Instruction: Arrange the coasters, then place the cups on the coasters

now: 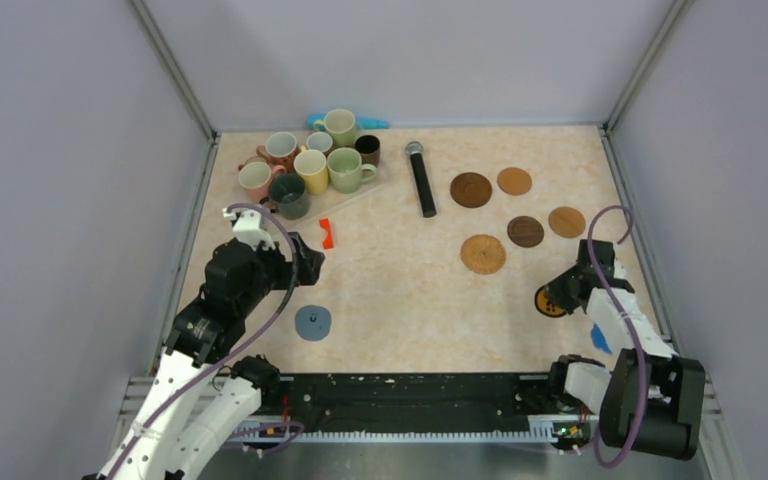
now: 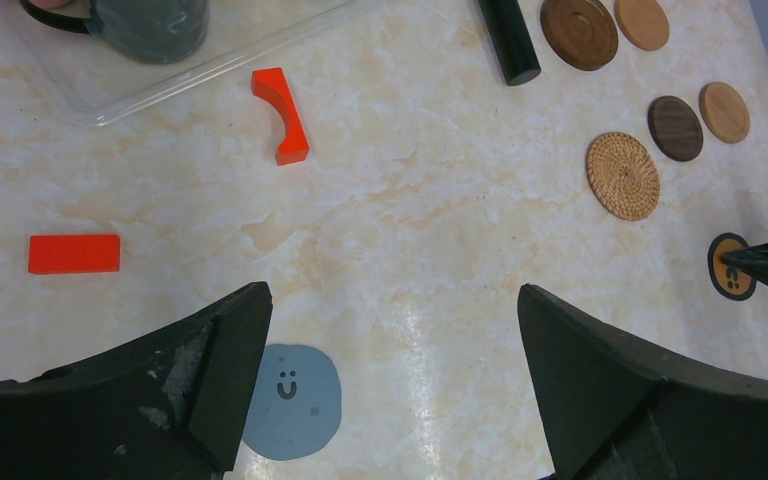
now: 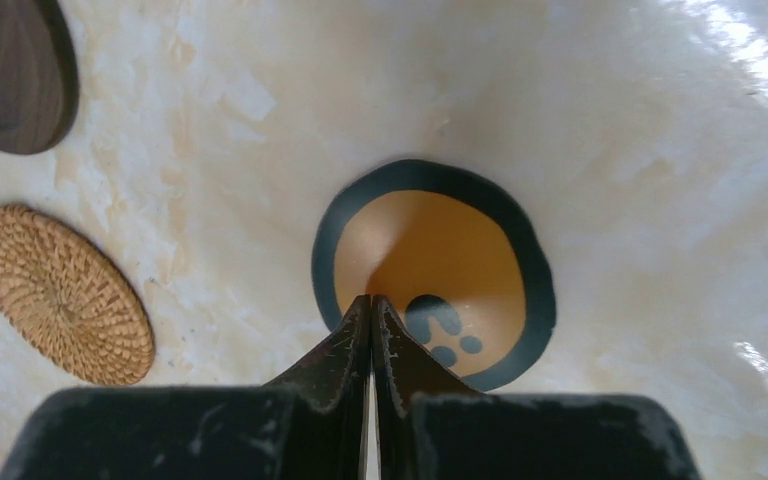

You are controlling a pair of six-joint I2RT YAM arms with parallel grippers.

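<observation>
Several cups and mugs crowd the back left in a clear tray, among them a dark green mug (image 1: 289, 195), a yellow mug (image 1: 312, 171) and a light green mug (image 1: 347, 170). At the right lies an orange coaster (image 3: 460, 270) with a dark rim and a paw-like mark. Over its near part, in the right wrist view, are the closed tips of my right gripper, nothing showing between them; whether they touch it I cannot tell. My left gripper hangs open and empty above the table near a grey-blue coaster (image 2: 293, 402).
Wooden coasters and a woven coaster (image 1: 483, 254) lie right of centre. A black microphone (image 1: 421, 180) is at the back. A red arch block (image 2: 285, 118) and a red rectangular block (image 2: 74, 254) lie on the left. Mid-table is clear.
</observation>
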